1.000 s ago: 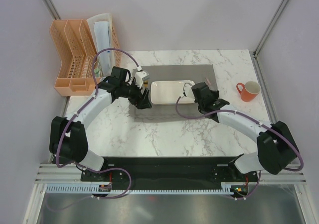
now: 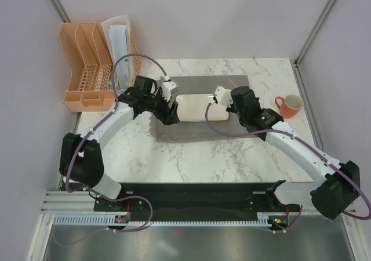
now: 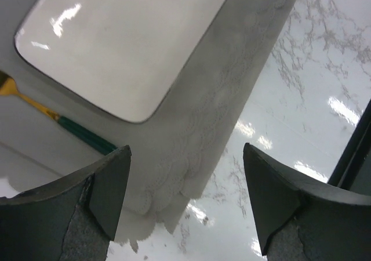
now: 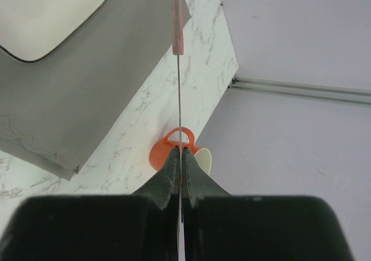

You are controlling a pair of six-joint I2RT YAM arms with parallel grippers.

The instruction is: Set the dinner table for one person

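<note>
A white rectangular plate (image 2: 200, 105) lies on the grey placemat (image 2: 200, 132). My right gripper is shut on a thin knife seen edge-on; its pink handle (image 4: 177, 29) reaches away over the mat's right edge. In the top view that gripper (image 2: 230, 108) is at the plate's right end. My left gripper stands open above the mat, left of the plate, nothing between its fingers. A fork with gold tines and green handle (image 3: 87, 136) lies on the mat beside the plate. An orange mug (image 2: 288, 106) rests to the right of the mat.
An orange rack (image 2: 87, 69) with a rolled pale sheet (image 2: 120, 52) stands at the back left. Side walls close in on both sides. The marble table (image 2: 200, 162) is bare in front of the mat.
My right gripper has shifted slightly left and back, its arm swinging outward, and the pink handle has moved left and back with it. The left gripper has moved slightly right and back.
</note>
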